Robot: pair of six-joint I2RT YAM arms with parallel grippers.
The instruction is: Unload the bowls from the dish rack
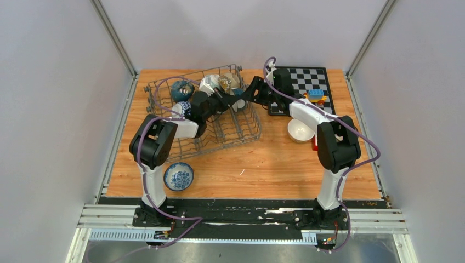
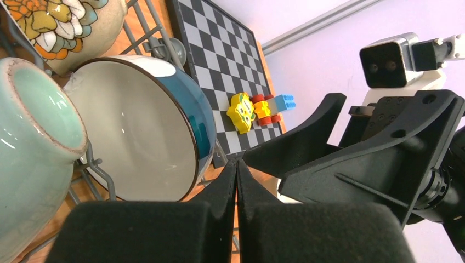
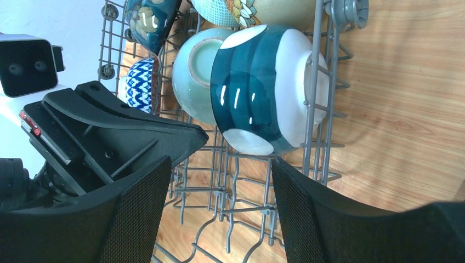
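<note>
A teal-and-white bowl (image 3: 248,90) leans on edge at the right side of the wire dish rack (image 3: 313,101), its white inside (image 2: 134,131) facing the left wrist camera. My left gripper is shut, tips together, nothing between them; the bowl is outside its fingers, just beyond and to the left in that view. Beside it rests a celadon bowl (image 2: 33,142). A flower-patterned bowl (image 2: 77,27) sits behind. My right gripper stands open at the rack's right side, short of the teal bowl, nothing held. In the top view both grippers nearly meet over this bowl.
Blue-patterned (image 3: 141,85) and dark blue (image 3: 151,24) bowls also sit in the rack. On the table are a blue-white bowl (image 1: 179,176) at front left and a white bowl (image 1: 301,131) at right. A chessboard (image 1: 296,76) lies behind. Front-middle table is clear.
</note>
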